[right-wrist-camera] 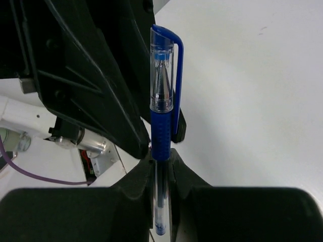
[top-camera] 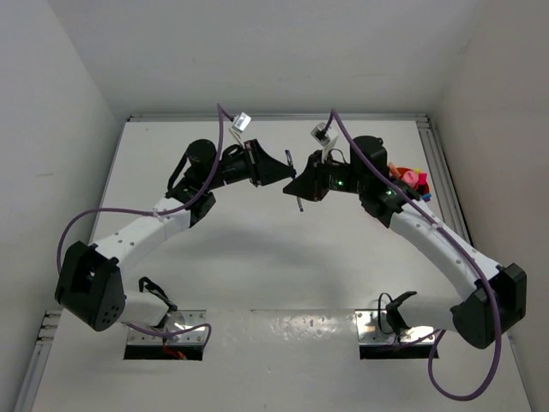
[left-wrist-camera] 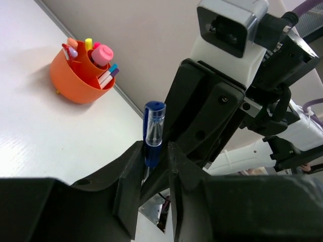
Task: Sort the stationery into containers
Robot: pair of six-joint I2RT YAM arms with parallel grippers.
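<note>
A blue gel pen (right-wrist-camera: pixel 161 133) is held about level, pointing front to back, by my right gripper, shut on its barrel. My left gripper is at the pen, its fingers on either side of the blue grip in its wrist view; whether they touch it is unclear. In the top view, the two grippers meet face to face over the middle of the table (top-camera: pixel 240 257). An orange organiser (left-wrist-camera: pixel 73 85) holding pens and markers stands at the right side of the table, partly hidden behind the right arm in the top view.
The table's middle and left are bare white surface. Metal rails (top-camera: pixel 274 117) and pale walls bound it at the back and sides.
</note>
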